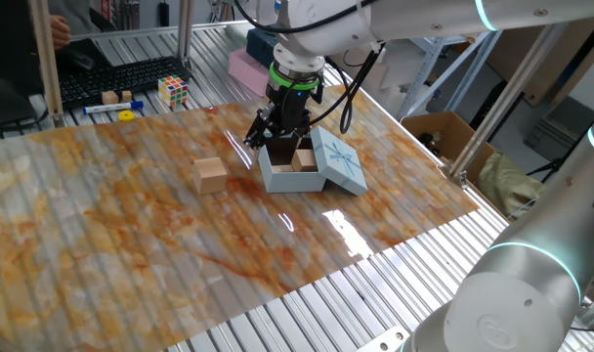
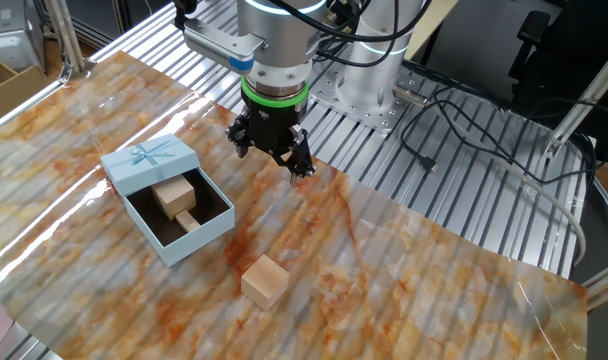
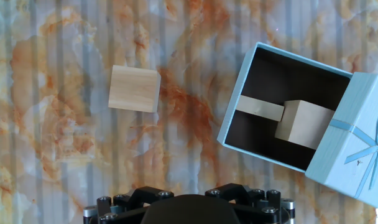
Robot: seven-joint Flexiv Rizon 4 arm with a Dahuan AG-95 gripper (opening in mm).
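Note:
A loose wooden block (image 3: 134, 89) lies on the marbled sheet, apart from the box, at the left in the wrist view. The light blue gift box (image 3: 239, 99) stands to its right with its dark inside showing. Inside it are a larger wooden block (image 3: 304, 124) and a thin wooden piece (image 3: 260, 107). The box lid (image 3: 347, 134), tied with a blue ribbon bow, leans tilted over one side of the box. My gripper (image 2: 272, 166) hangs above the sheet, open, its fingers spread with nothing between them, clear of both box and loose block.
Behind the sheet, a Rubik's cube (image 1: 173, 91), a keyboard (image 1: 116, 82), a blue marker (image 1: 113, 107) and a yellow ring (image 1: 127, 115) lie on the slatted metal table. A pink box (image 1: 248, 72) stands near the arm. Much of the marbled sheet (image 1: 92, 225) is bare.

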